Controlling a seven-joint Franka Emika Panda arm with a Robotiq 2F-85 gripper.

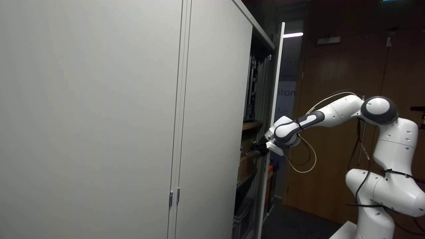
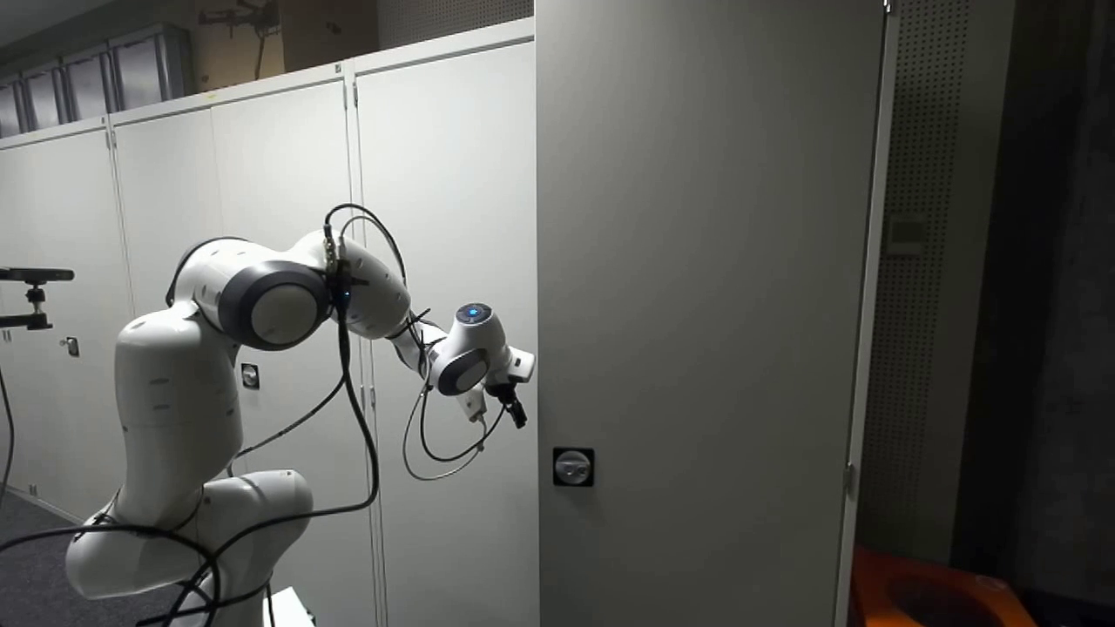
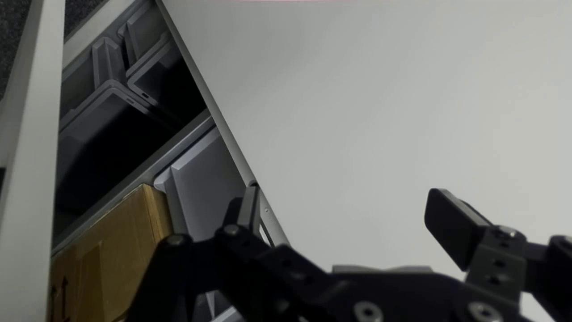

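A tall pale cabinet has one door (image 1: 215, 119) shut and another door (image 1: 277, 79) standing open, with dark shelves visible between them. Face on, the open door (image 2: 711, 261) shows a round lock. My black gripper (image 1: 255, 149) reaches across the open door's edge toward the opening. From behind, the gripper (image 2: 517, 407) appears just left of that door. In the wrist view my gripper is open; its left finger overlaps the rim of a large pale panel (image 3: 375, 107), and the right finger lies over the panel's face. Nothing is visibly gripped; I cannot tell whether either finger touches.
Inside the cabinet are a cardboard box (image 3: 118, 252) and several grey bins (image 3: 107, 129). A pale upright edge (image 3: 37, 161) runs down the left of the wrist view. More shut cabinets (image 2: 251, 178) line the wall behind the arm. An orange object (image 2: 930, 590) lies low right.
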